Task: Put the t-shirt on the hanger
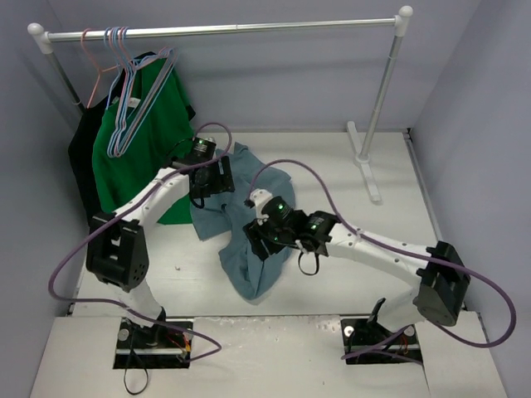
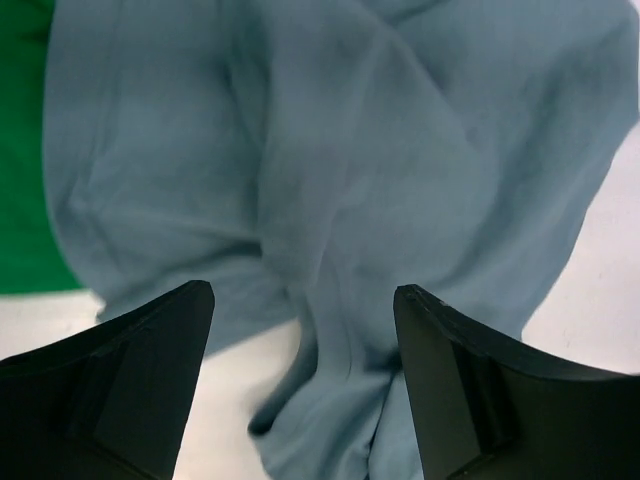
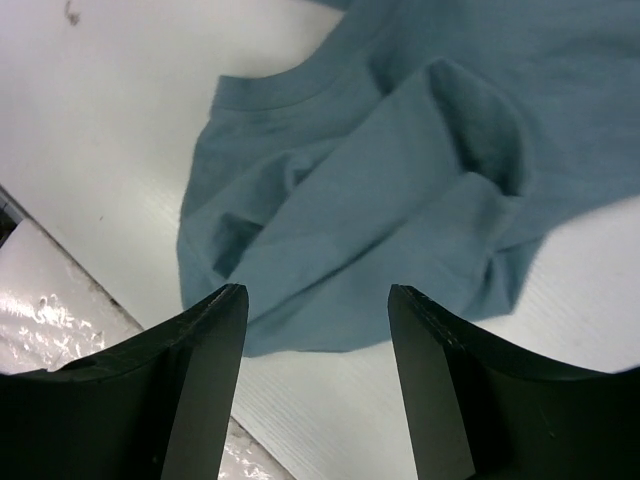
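A grey-blue t-shirt point(image 1: 247, 282) lies crumpled on the white floor panel; in the left wrist view its folds point(image 2: 350, 160) fill most of the picture. My left gripper point(image 1: 217, 176) hangs open over its upper left part, nothing between the fingers. My right gripper point(image 1: 259, 242) is above its lower middle, the fingers apart with nothing between them; the right wrist view shows the shirt's lower folds point(image 3: 340, 230) beneath. Several empty hangers point(image 1: 124, 124) hang at the left end of the metal rail point(image 1: 274, 26).
Green point(image 1: 149, 99) and black point(image 1: 81, 166) garments hang at the left, the green one reaching down beside the t-shirt. The rail's white foot point(image 1: 365, 174) stands at the right. Grey walls close in the sides. Bare panel lies right and front of the shirt.
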